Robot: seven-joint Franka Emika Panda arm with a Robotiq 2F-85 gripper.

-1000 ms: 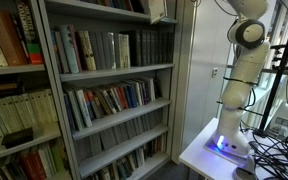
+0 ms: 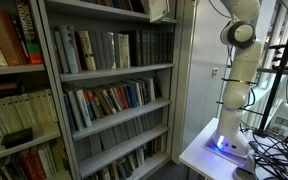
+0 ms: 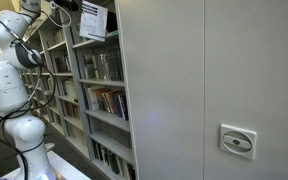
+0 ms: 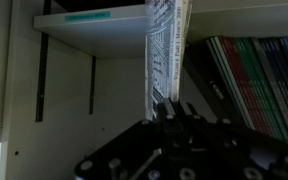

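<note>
My gripper is shut on a thin printed booklet (image 4: 164, 55), which stands up from between the fingers in the wrist view. In exterior view 2 the booklet (image 3: 92, 22) hangs high in front of the bookcase's upper part, its pale face with lines of print showing. Only the lower part of the booklet (image 2: 158, 10) is visible at the top of exterior view 1, where the gripper itself is out of frame.
A grey bookcase (image 2: 112, 73) holds rows of books on several shelves. In the wrist view, a shelf board (image 4: 99, 30) crosses above, and leaning books (image 4: 249, 75) fill the right side. Bare space lies left of them. A white table (image 2: 206, 158) carries the arm's base.
The arm's upper bend has shifted very slightly in exterior view 1. The booklet stays at nearly the same spot by the top edge.
</note>
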